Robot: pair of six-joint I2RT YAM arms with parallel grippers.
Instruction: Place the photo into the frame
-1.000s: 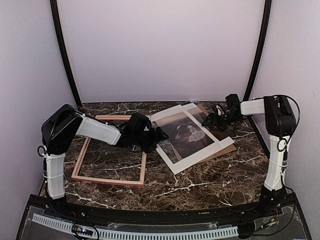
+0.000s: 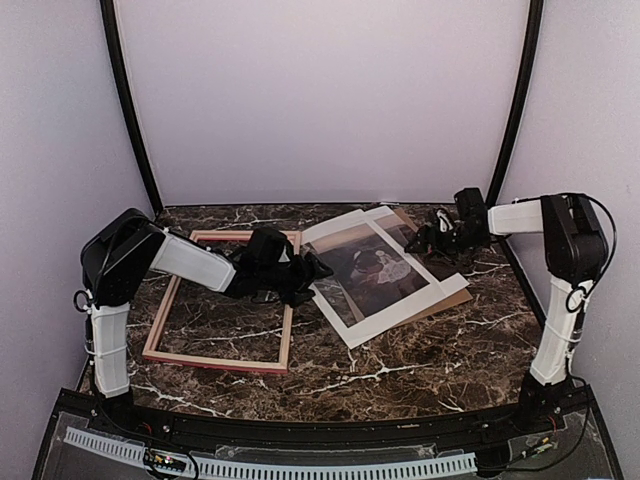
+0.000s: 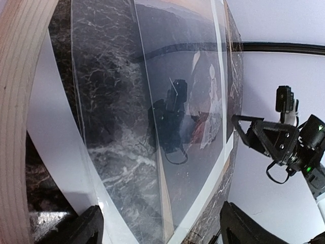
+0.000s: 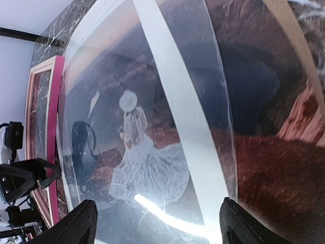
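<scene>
The wooden frame (image 2: pixel 287 330) lies flat at the left, with the dark marble tabletop showing inside it. To its right rests a stack of slanted sheets: the photo (image 2: pixel 385 275) of a woman in a white dress, white mat strips (image 2: pixel 400 310), and a brown sheet (image 2: pixel 440 306) sticking out below. A clear, glossy sheet (image 3: pixel 114 96) lies over part of the stack. Between frame and stack, my left gripper (image 2: pixel 316 280) stands open above the left edge of the sheets. My right gripper (image 2: pixel 420 240) is open over the stack's upper right side. Neither holds anything.
Bare marble tabletop (image 2: pixel 430 365) lies in front of the sheets and at the right. My left forearm (image 2: pixel 195 262) crosses above the frame and hides part of its inside. White walls (image 2: pixel 330 100) enclose the back and both sides.
My right gripper has shifted slightly to the right over the sheets. The left gripper has barely moved; frame and sheets lie as before.
</scene>
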